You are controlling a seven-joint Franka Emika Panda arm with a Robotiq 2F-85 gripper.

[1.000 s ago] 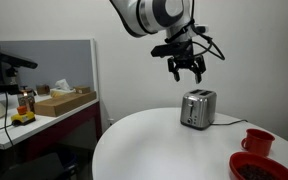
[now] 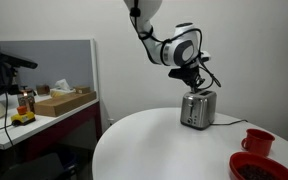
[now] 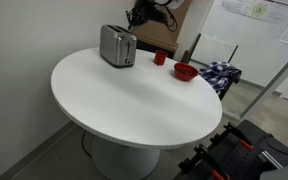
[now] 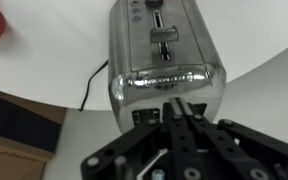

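A silver toaster (image 2: 198, 109) stands upright on the white round table, its top slots facing up. Its control side with a lever (image 4: 163, 35) shows in the wrist view. My gripper (image 2: 195, 88) points down just over the toaster's top. In the wrist view the gripper overlaps the slotted top at its lower edge, fingertips close together and shut, with nothing visible between them. Whether the tips touch the toaster or reach into a slot cannot be told; part of the top is hidden behind the gripper.
A red mug (image 2: 257, 141) and a red bowl (image 2: 265, 167) with dark contents sit on the table, away from the toaster. A dark cord (image 2: 228, 123) runs from the toaster. Much of the white tabletop (image 3: 134, 93) is bare.
From above and left of the toaster, my gripper has come down and in over its top. The toaster, mug and bowl have stayed put.
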